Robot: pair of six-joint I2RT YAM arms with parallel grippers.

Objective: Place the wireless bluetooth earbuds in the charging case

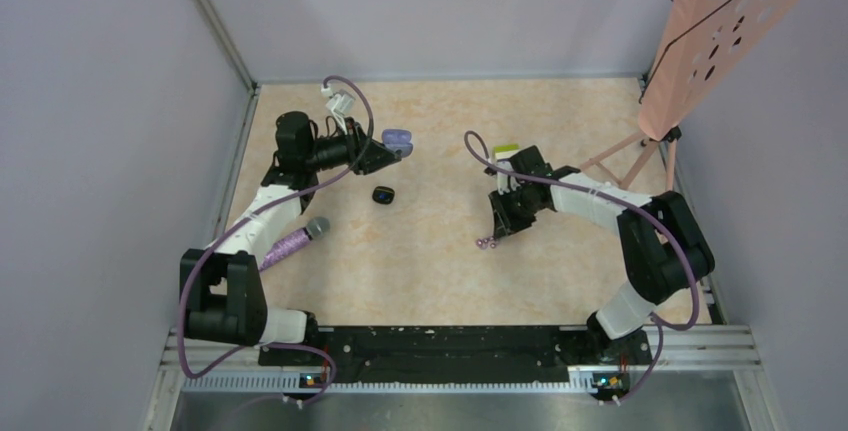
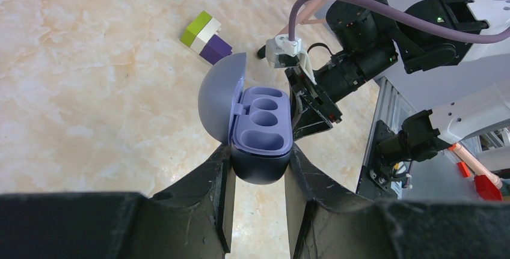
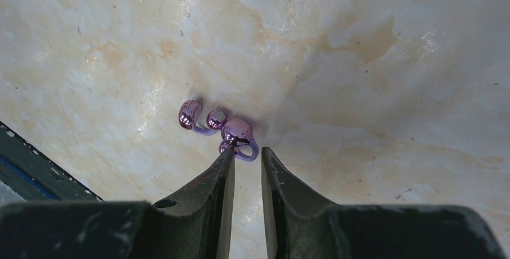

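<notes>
The lavender charging case (image 2: 262, 121) has its lid raised and its wells facing up, all of them empty. My left gripper is shut on the case's rounded base and holds it clear of the table. Two shiny purple earbuds lie close together on the table; one earbud (image 3: 189, 115) is to the left, the other earbud (image 3: 238, 131) to its right, a thin loop on each. My right gripper is open just by the right-hand earbud, with that loop showing between its fingertips. Whether they touch it I cannot tell.
A small black object (image 1: 383, 195) lies below the left gripper, and a purple microphone (image 1: 293, 241) at the table's left side. A green, white and purple block (image 2: 205, 37) stands behind the right arm. The table's centre is clear.
</notes>
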